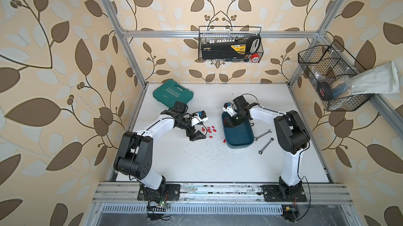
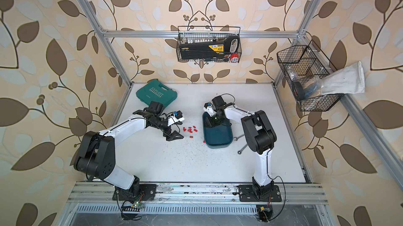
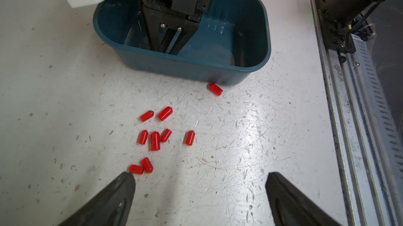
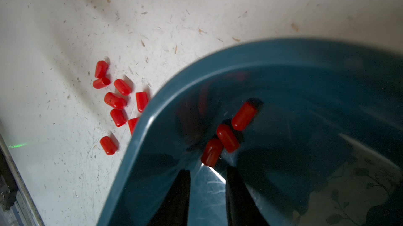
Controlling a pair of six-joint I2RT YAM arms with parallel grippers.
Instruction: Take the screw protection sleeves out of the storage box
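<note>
The dark teal storage box [image 1: 238, 139] sits centre-right on the table. Inside it, three red screw protection sleeves [image 4: 244, 116] lie in a rounded corner. Several more red sleeves [image 3: 155, 141] lie loose on the white table left of the box. My right gripper reaches down into the box, its fingers part apart just short of the three sleeves, nothing seen between them. My left gripper stands open over the table beside the loose sleeves, nothing between its fingers.
A green tool case [image 1: 172, 93] lies at the back left. Two wrenches [image 1: 266, 145] lie right of the box. Wire baskets [image 2: 209, 45] hang at the back and right. The front middle of the table is clear.
</note>
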